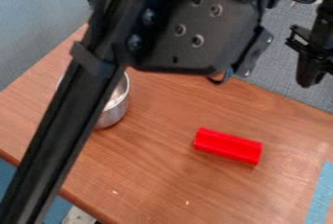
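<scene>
A red block (228, 146) lies on the wooden table, right of centre. A steel pot (112, 104) stands at the left, largely hidden behind the black arm (65, 130) that crosses the view from top to lower left. The black gripper (310, 67) hangs at the upper right edge, above the back of the table and well apart from the red block. It is partly out of frame, and I cannot tell whether it is open or shut.
The wooden table (169, 189) is clear around the block. Blue tape (318, 194) runs along the lower right. A grey surface lies behind the table at the back right.
</scene>
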